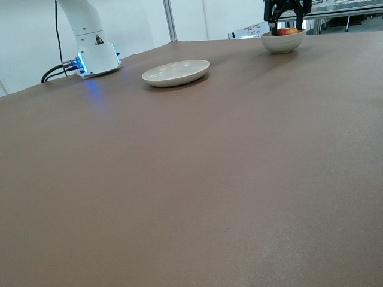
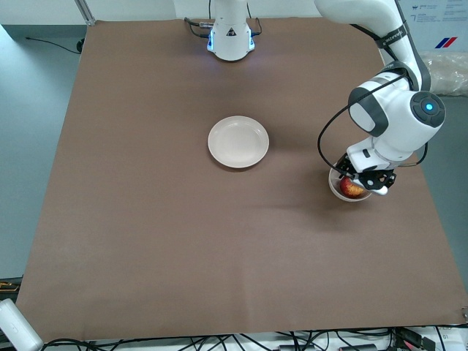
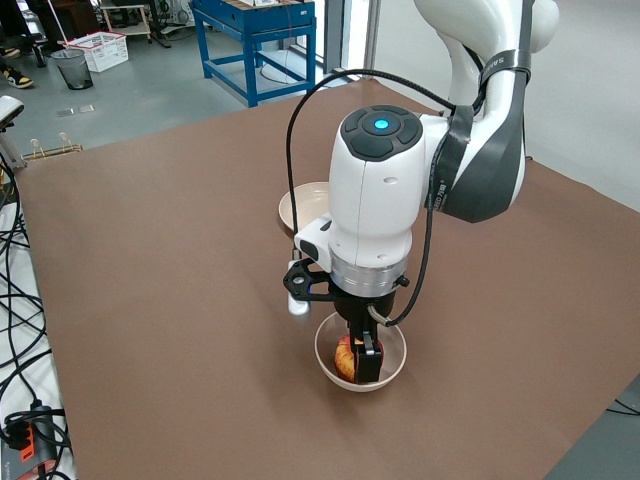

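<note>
A red-yellow apple (image 2: 351,188) (image 1: 288,31) (image 3: 346,358) sits in a white bowl (image 2: 338,195) (image 1: 281,43) (image 3: 355,384) on the brown table. My black gripper (image 1: 286,27) (image 3: 363,355) reaches down into the bowl at the apple; in the top view its fingers stand on either side of the apple. Whether they are closed on it I cannot tell. A white plate (image 2: 238,142) (image 1: 175,73) (image 3: 303,200) lies apart from the bowl, partly hidden by my arm in the right view.
My arm's white base (image 2: 229,40) with cables stands at the table's back edge. The rest of the table (image 2: 183,241) is clear. Cables run along the near edge in the left view.
</note>
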